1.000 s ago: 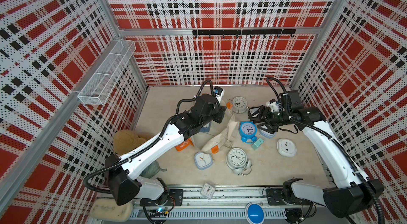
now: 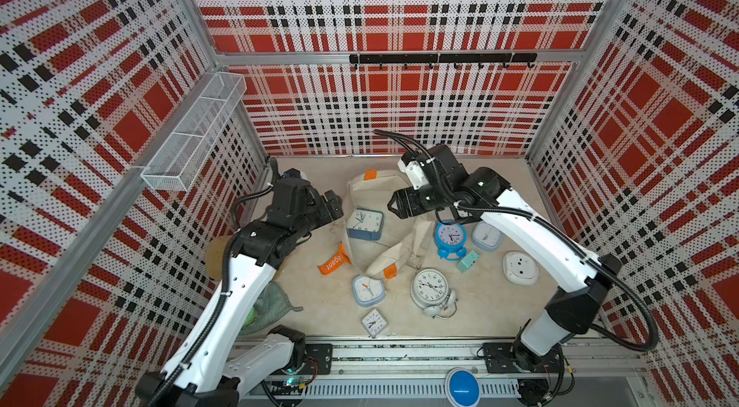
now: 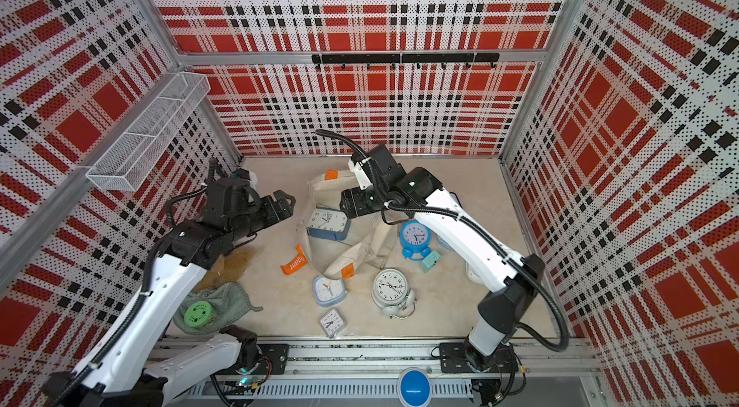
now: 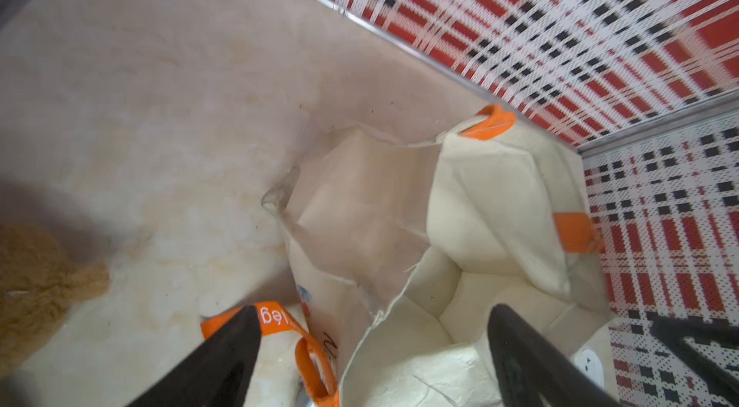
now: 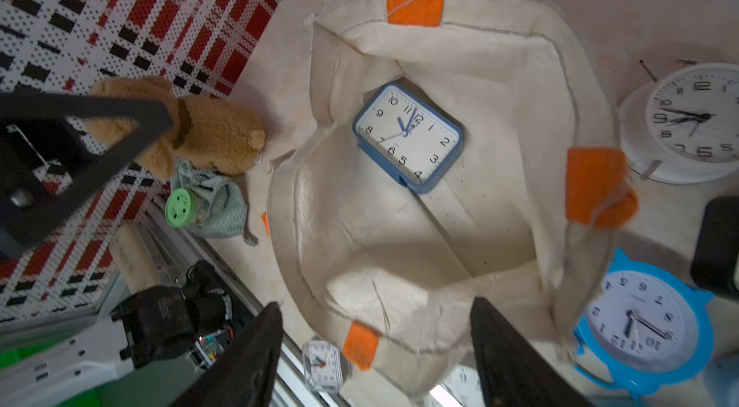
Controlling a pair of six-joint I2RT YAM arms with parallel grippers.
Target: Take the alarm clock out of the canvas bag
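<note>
A cream canvas bag (image 5: 492, 222) with orange tabs stands open-mouthed on the table. Inside it rests a blue rectangular alarm clock (image 5: 408, 136) with a white face, tilted near the bag's far left wall; it also shows in the top left view as the blue clock (image 2: 365, 223). My right gripper is open above the bag, its two fingers apart with nothing between them. Off the bag's left side, my left gripper hangs open and empty; the alarm clock is hidden from its wrist view by the bag's wall.
Around the bag lie a blue round clock (image 2: 450, 236), a white round clock (image 2: 429, 287), a pale blue clock (image 2: 368, 290) and a small square clock (image 2: 374, 322). A brown plush toy (image 5: 192, 129) is at the left. Table left of the bag has a plush toy, a grey-green cloth and an orange strap on it.
My left gripper has withdrawn leftward from over the bag. My right gripper has come left to the bag. The small square clock sits farther back, on the table, than a second ago.
</note>
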